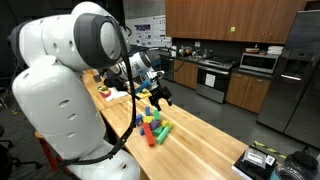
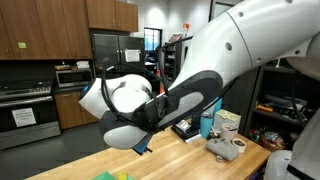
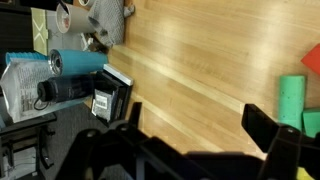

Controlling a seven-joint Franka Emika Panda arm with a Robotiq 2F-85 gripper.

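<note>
My gripper [image 1: 161,98] hangs open above the wooden table, just behind the group of coloured blocks in exterior view 1. Nothing lies between its fingertips; in the wrist view only bare wood shows in the gap of the gripper. That group holds a red block [image 1: 149,134], a long green block [image 1: 164,132] and several blue, yellow and purple ones. Close to the right finger in the wrist view, a green block [image 3: 291,100] lies near a red block [image 3: 313,60] and a second green block [image 3: 312,122]. Exterior view 2 cuts off most of the blocks.
A dark box with a black-and-white label on top [image 1: 256,160] stands at the table's edge, near a black-lidded jar [image 1: 299,164]. Blue containers [image 2: 208,126] and a pale mug [image 2: 239,144] stand farther along. The table's middle is clear.
</note>
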